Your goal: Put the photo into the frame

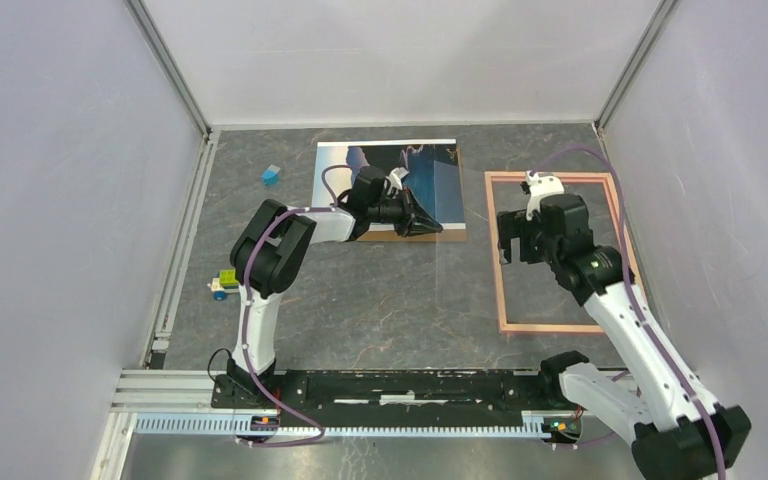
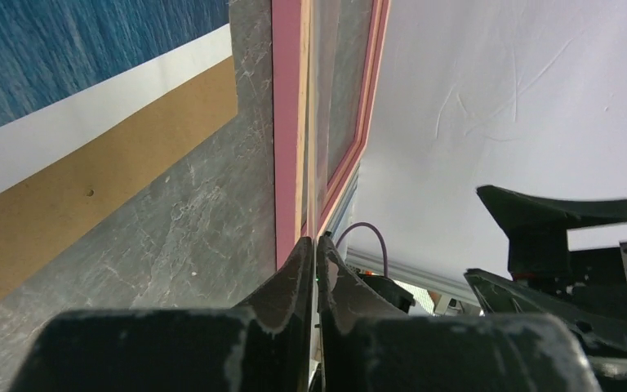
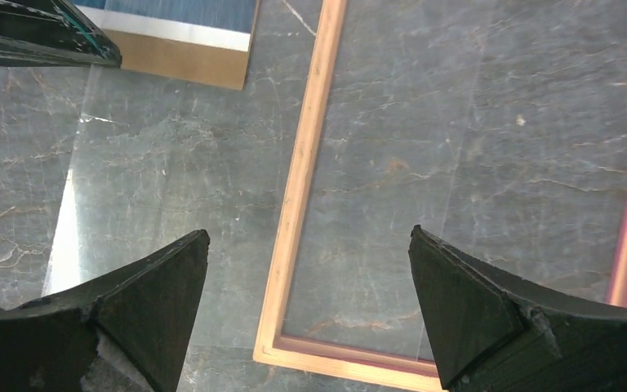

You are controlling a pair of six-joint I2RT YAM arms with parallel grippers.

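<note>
The photo [image 1: 435, 170], a coastal scene with a white border, lies on a brown backing board [image 1: 450, 236] at the back of the table. The empty wooden frame [image 1: 545, 328] lies flat to its right. My left gripper [image 1: 440, 229] is at the photo's front right corner, its fingertips nearly together at the edge of a clear sheet [image 2: 324, 106]. In the right wrist view this sheet [image 3: 131, 204] spreads toward and across the frame, its edges faint. Above the frame's left side, my right gripper is open, its fingers apart with no contact visible on the sheet.
A blue block [image 1: 271, 174] stands at the back left and a toy car [image 1: 224, 283] at the left, partly hidden by my left arm. Bare table lies in the front middle. A white wall rises close beside the frame's right side.
</note>
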